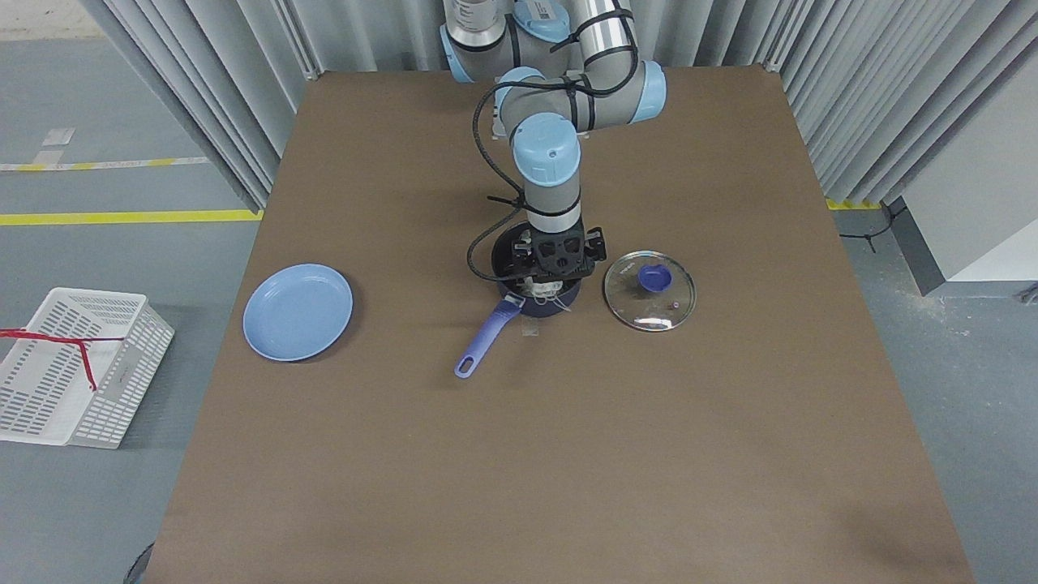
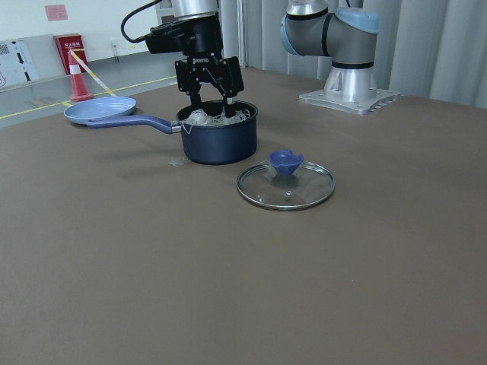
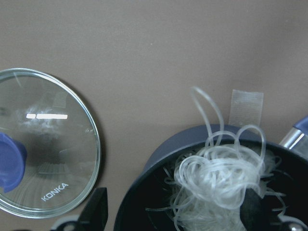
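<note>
My gripper (image 2: 211,97) is lowered over the dark blue pot (image 2: 218,144), its tips at the rim. Pale, tangled noodle-like strands (image 3: 216,178) fill the middle of the pot. In the wrist view the fingers sit at the bottom edge, one near the strands; I cannot tell whether they grip anything. The pot's long handle (image 1: 486,336) points toward the front left. The glass lid (image 1: 632,297) with its blue knob (image 1: 654,277) lies on the table just right of the pot.
A light blue plate (image 1: 297,311) lies on the left of the brown table. A white basket (image 1: 117,389) stands on the floor beyond the left edge. The table's front half is clear.
</note>
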